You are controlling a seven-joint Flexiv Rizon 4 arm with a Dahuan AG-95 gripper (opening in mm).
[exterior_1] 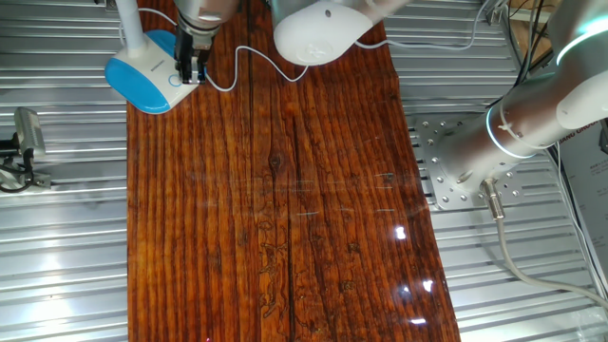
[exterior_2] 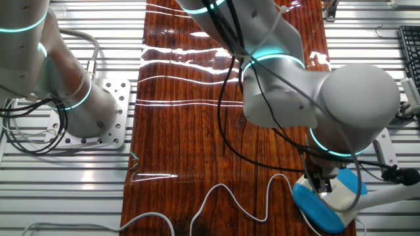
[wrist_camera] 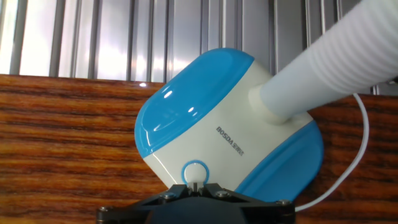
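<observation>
A desk lamp base [wrist_camera: 227, 134], white with blue ends, sits at the table's edge with its pale flexible neck [wrist_camera: 323, 68] rising from it. On the base a round white button [wrist_camera: 195, 173] ringed in blue shows in the wrist view. My gripper is shut, its tips together at the lower rim of that button, with nothing visible between them. In exterior view 1 the gripper [exterior_1: 193, 78] points down over the corner of the lamp base [exterior_1: 152, 74]. Whether the fingertips touch the button cannot be told.
The brown wooden table [exterior_1: 275, 209] is bare over most of its length. A white cable [exterior_1: 249, 52] winds across it near the lamp. Black cables [exterior_2: 226, 124] hang along my arm.
</observation>
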